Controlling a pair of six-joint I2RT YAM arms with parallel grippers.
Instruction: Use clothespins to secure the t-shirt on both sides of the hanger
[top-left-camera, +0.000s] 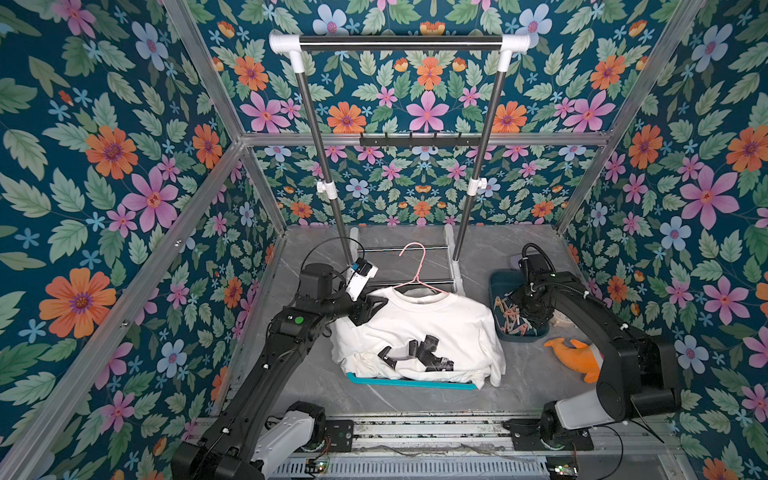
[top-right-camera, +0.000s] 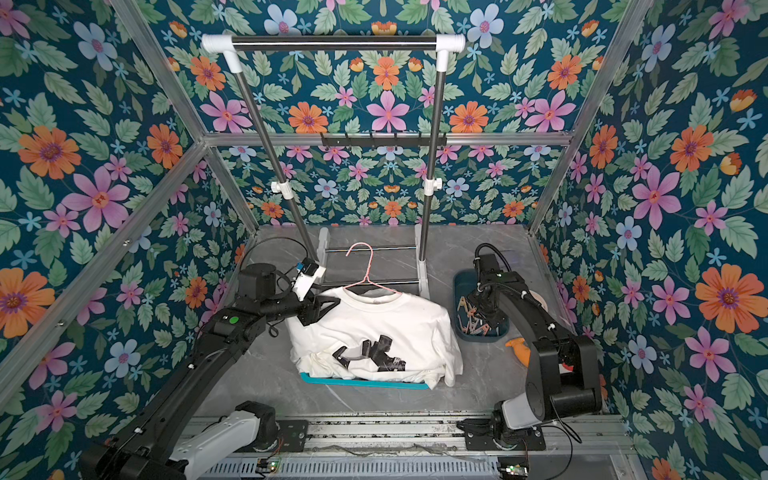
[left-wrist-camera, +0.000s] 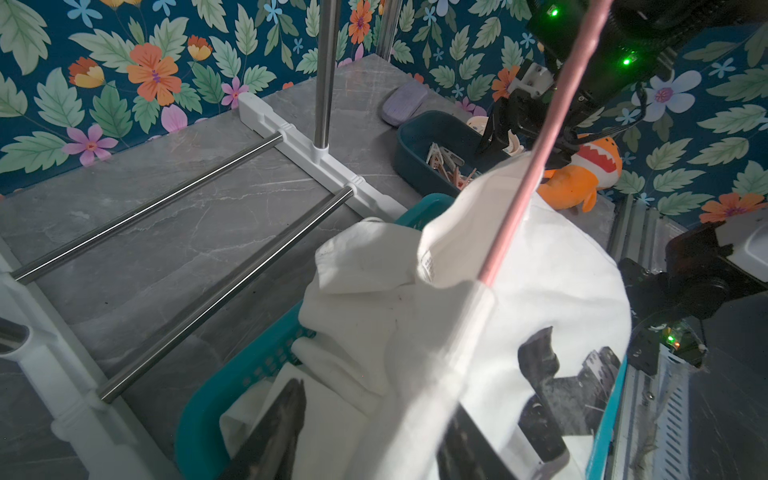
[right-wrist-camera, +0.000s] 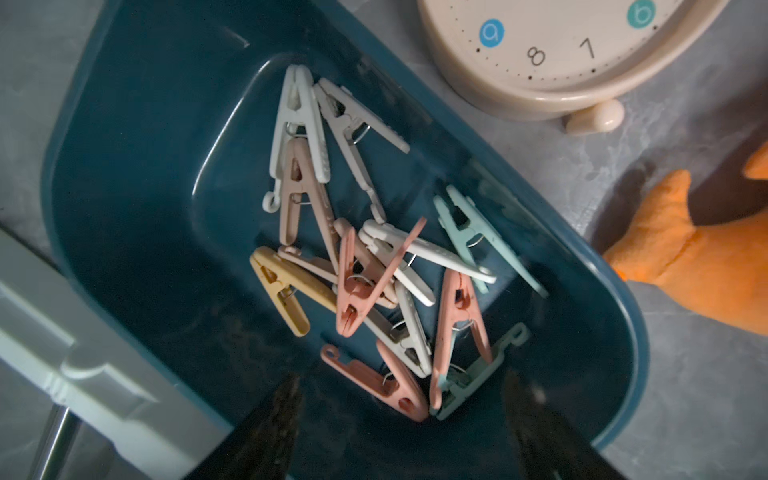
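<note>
A white t-shirt with a dark print hangs on a pink hanger over a teal basket. My left gripper is shut on the shirt's shoulder with the hanger in it, seen close up in the left wrist view. My right gripper points down over a dark bin of clothespins in pink, white, yellow, mint and beige, its fingers apart with nothing clearly held between them.
A drying rack stands behind the basket. Beside the bin are a clock and an orange plush toy. Grey table shows at the front right.
</note>
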